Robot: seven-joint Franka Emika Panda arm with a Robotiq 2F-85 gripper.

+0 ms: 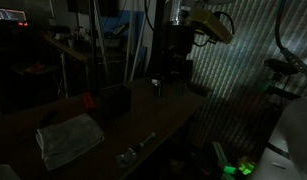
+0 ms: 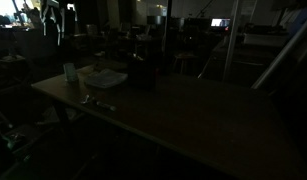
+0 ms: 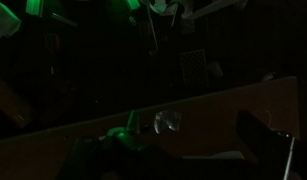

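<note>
The scene is very dark. In exterior view 1 my gripper points down above the far right part of the wooden table. Two dark fingers appear spread apart there, and nothing can be made out between them. A folded light cloth lies at the left of the table. Near its front edge rest a small clear item and a thin light item. Low in the wrist view, a clear item shows by the table edge, between dark shapes that look like my fingers.
A dark box stands mid-table, with a red object beside it. In exterior view 2 a pale cup stands near the cloth.
</note>
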